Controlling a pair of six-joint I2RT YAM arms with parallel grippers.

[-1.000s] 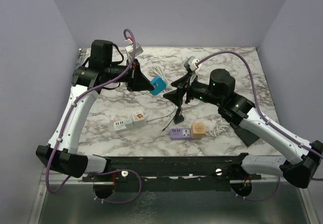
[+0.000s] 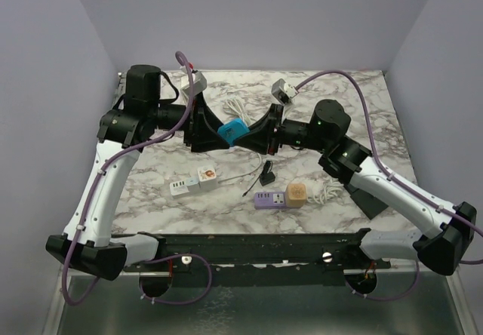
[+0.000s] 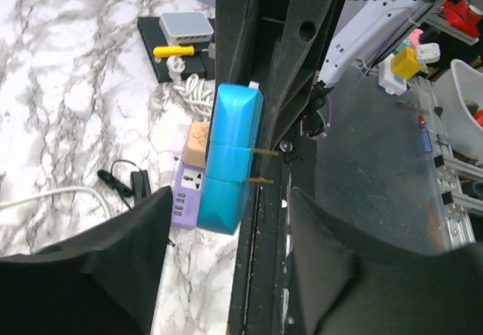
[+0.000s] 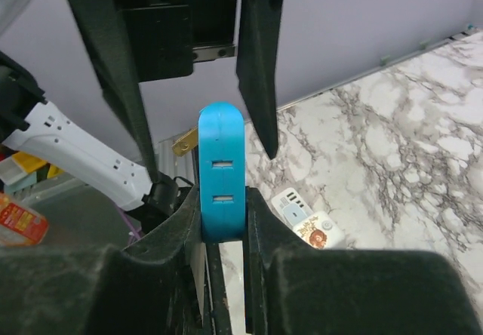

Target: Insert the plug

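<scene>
The blue plug (image 2: 233, 130) is held in the air between my two arms. In the right wrist view, my right gripper is shut on the blue plug (image 4: 223, 142), which stands upright with two slots facing the camera. In the left wrist view the plug's brass prongs (image 3: 263, 152) stick out to the right. My left gripper is open, its fingertips standing apart on either side of the plug's lower end. The purple power strip (image 2: 269, 200) lies near the table's front edge, with a tan adapter (image 2: 296, 195) at its right end.
A white power strip (image 2: 184, 187) with a white adapter (image 2: 207, 175) lies at front left. Behind the purple strip is a small black adapter (image 2: 267, 177) with a thin cable. A dark tray (image 2: 369, 201) sits at front right. The table's far half is mostly clear.
My right gripper has come in from the right and shut on the blue plug. My left gripper has opened from it. The plug has shifted slightly left.
</scene>
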